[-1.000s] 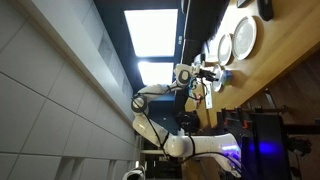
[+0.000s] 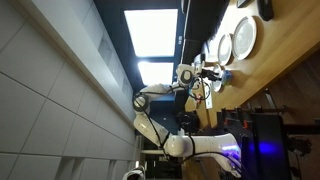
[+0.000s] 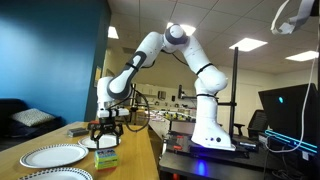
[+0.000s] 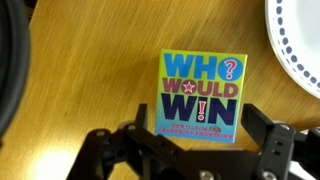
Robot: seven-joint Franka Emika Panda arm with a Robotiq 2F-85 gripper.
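Note:
A colourful box marked "WHO WOULD WIN!" (image 4: 200, 90) lies face up on the wooden table, near the middle of the wrist view. In that view my gripper stands open, its dark fingertips on either side of the box's lower part, with table visible between them and the box. From the side, the green-edged box (image 3: 106, 158) sits just below my gripper (image 3: 107, 131). Exterior view 1 shows the gripper (image 2: 210, 74) beside the small box (image 2: 227, 76); whether they touch cannot be told there.
White plates lie close by: one (image 3: 58, 156) left of the box, another (image 3: 62, 174) nearer the camera. A plate rim (image 4: 302, 35) fills the wrist view's upper right. Bare table (image 4: 85, 70) lies left of the box there.
Hardly anything differs; the arm and gripper hold nearly the same place over the table, with at most a slight shift near the box.

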